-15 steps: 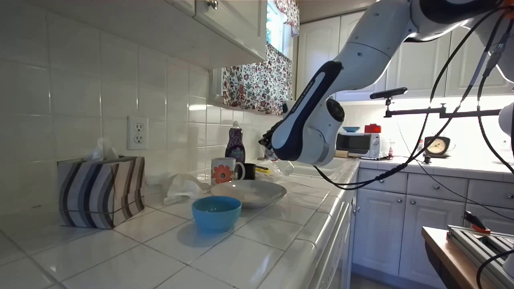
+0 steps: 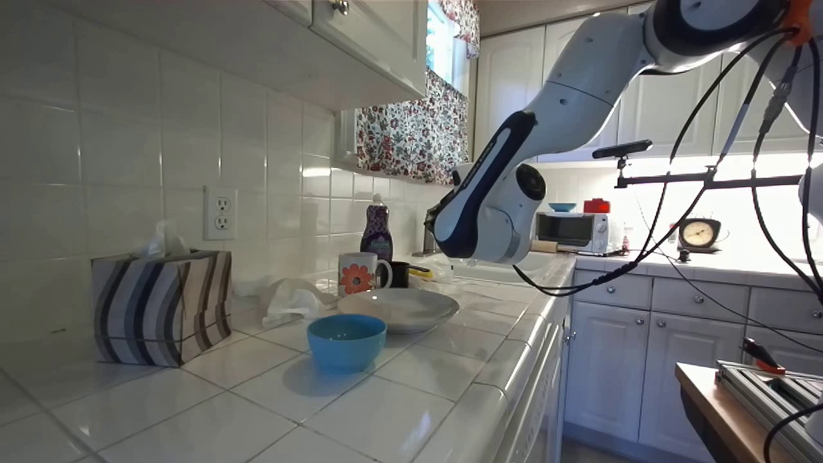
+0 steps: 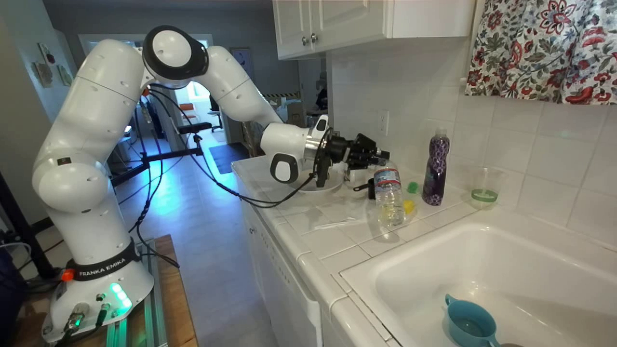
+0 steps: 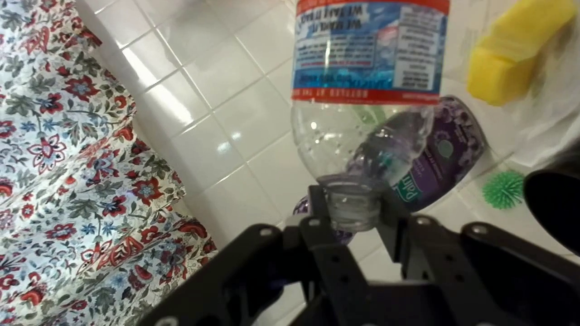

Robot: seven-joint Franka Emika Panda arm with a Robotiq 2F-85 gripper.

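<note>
A clear plastic bottle (image 4: 364, 130) with a red and blue label fills the upper middle of the wrist view. My gripper is shut on its neck, one finger on each side. In exterior view 2 the bottle (image 3: 389, 196) hangs nearly upright below my gripper (image 3: 382, 156), close over the counter; whether its base touches the tiles I cannot tell. From exterior view 1 the arm's wrist hides most of the gripper and bottle.
A purple soap bottle (image 3: 436, 167) and a clear cup (image 3: 486, 186) stand along the wall. The sink (image 3: 428, 243) holds a blue cup (image 3: 471, 321). A plate (image 2: 401, 307), a blue bowl (image 2: 347, 343) and a flowered mug (image 2: 357, 274) occupy the counter. A yellow sponge (image 4: 497, 70) lies near the bottle.
The arm's wrist has turned and shifted slightly. A second ago the clear bottle stuck out at a slant toward the right below the gripper; now it hangs nearly upright, mostly hidden in exterior view 1.
</note>
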